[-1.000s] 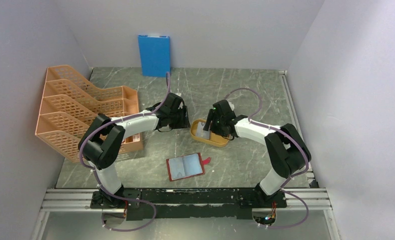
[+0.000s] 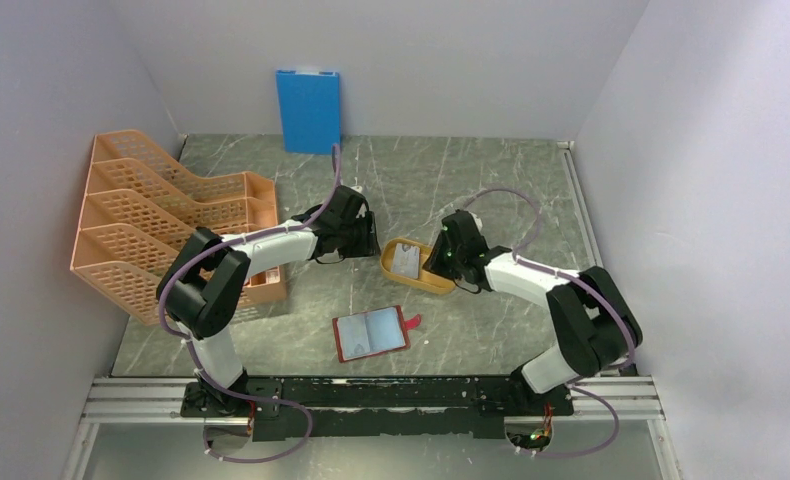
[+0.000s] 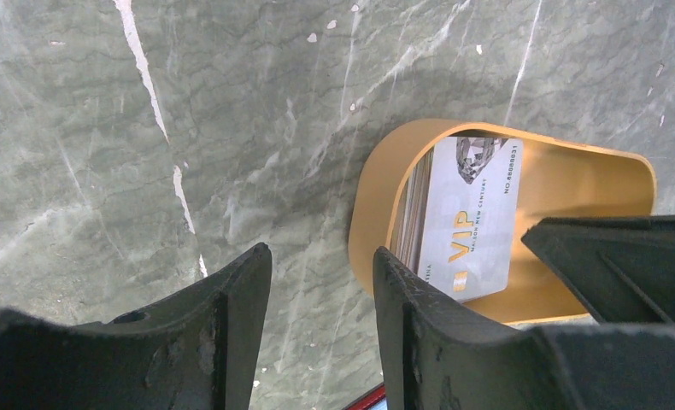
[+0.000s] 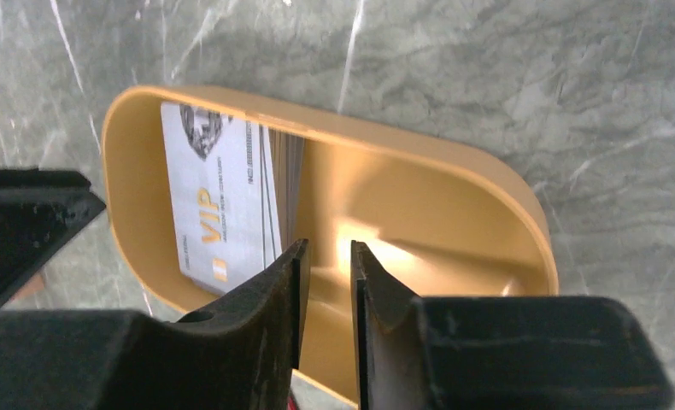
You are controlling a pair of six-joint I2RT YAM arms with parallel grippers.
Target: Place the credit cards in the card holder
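Note:
An orange oval tray [image 2: 423, 284] holds a white VIP card [image 3: 465, 226] atop a stack of cards at its left end. My left gripper is part open above the counter just left of the tray, nothing between its fingers. My right gripper hovers over the tray right of the cards, its fingers a narrow gap apart with nothing visible between them. In the top view a red-edged open case [image 2: 370, 333] with pale sleeves, likely the card holder, lies toward the front.
A peach plastic multi-tier rack [image 2: 131, 200] fills the left side. A blue board [image 2: 309, 105] stands at the back. The counter [image 2: 501, 170] is clear at the back right and around the case.
My right gripper has moved right, away from the cards, and its fingers look closer together than before. The left arm and the tray look unchanged.

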